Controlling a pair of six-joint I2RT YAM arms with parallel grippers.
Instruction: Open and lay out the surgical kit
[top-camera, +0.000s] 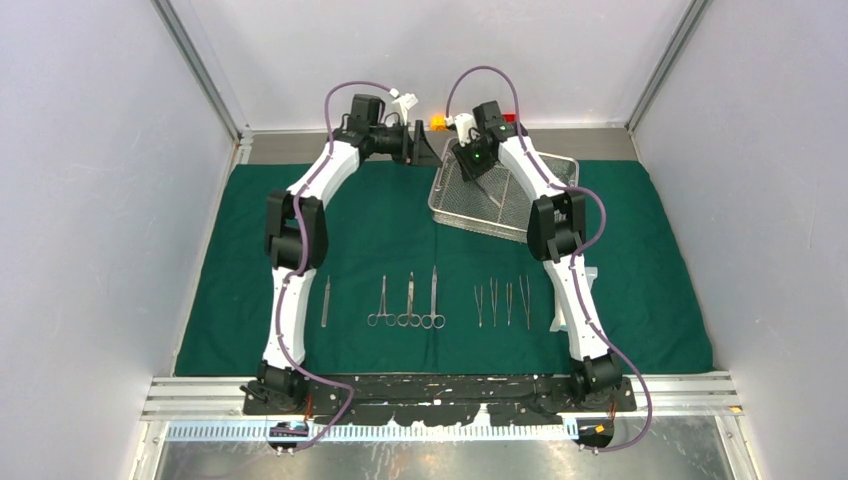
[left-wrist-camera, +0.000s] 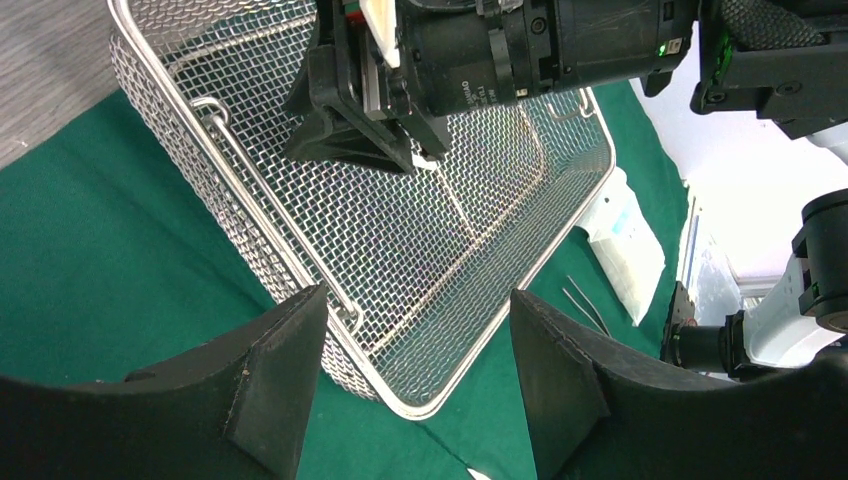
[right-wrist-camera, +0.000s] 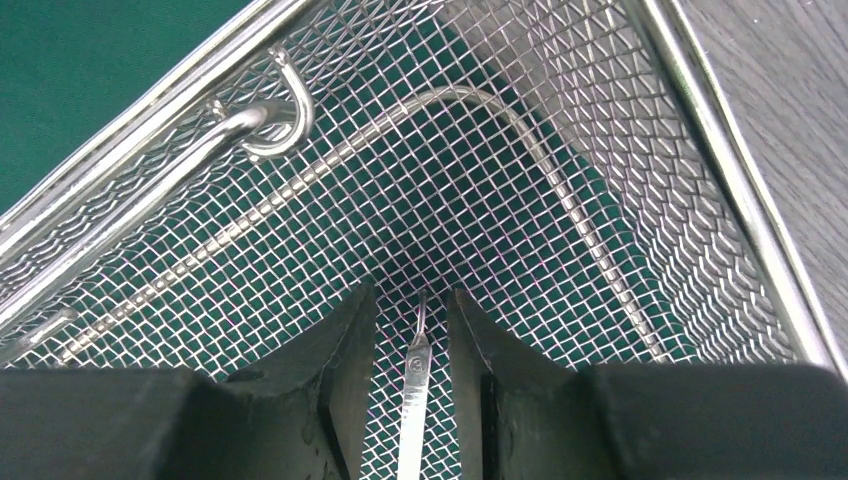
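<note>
The wire mesh tray (top-camera: 467, 215) sits at the back right of the green cloth. A slim steel scalpel handle (right-wrist-camera: 415, 400) lies on its floor. My right gripper is down inside the tray, open, its fingertips either side of the handle's narrow tip. My left gripper is held open beside the tray's left end, with nothing between its fingers.
Scissors-like instruments (top-camera: 408, 318), several tweezers (top-camera: 494, 302) and a slim instrument (top-camera: 326, 302) lie in a row on the front of the cloth (top-camera: 250, 250). A white packet (left-wrist-camera: 625, 250) lies to the right. The left middle is clear.
</note>
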